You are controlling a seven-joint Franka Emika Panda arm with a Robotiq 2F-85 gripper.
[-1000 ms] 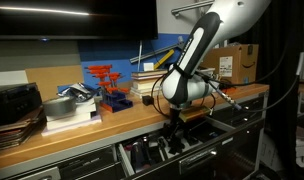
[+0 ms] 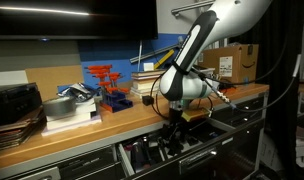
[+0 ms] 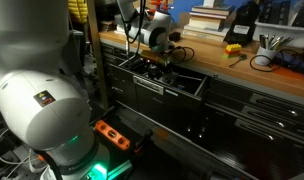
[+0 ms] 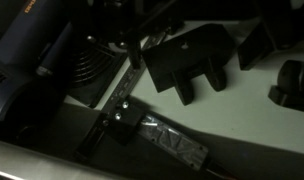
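My gripper (image 2: 171,132) hangs from the white arm over an open drawer under the wooden counter. It is dark against the drawer, with nothing seen held in its open finger. Looking down in the wrist view, I see a black block with two prongs (image 4: 187,58) on the pale drawer floor. Below it lies a flat grey-and-black piece (image 4: 172,138) beside a dark slotted strip (image 4: 117,92). On the left are a dark rounded tool with orange lettering (image 4: 30,40) and a black round grille (image 4: 89,72). Shadow hides much of the contents.
The drawer's front edge (image 4: 32,160) crosses the lower wrist view. On the wooden counter (image 2: 117,122) stand a roll of grey tape on some books, a red rack (image 2: 107,78), stacked books (image 2: 145,80) and a cardboard box (image 2: 237,63). The white arm's own lower part (image 3: 54,118) fills the near left of exterior view 2.
The arm has shifted slightly over the last second, with its gripper still above the open drawer. The counter objects stay in place.
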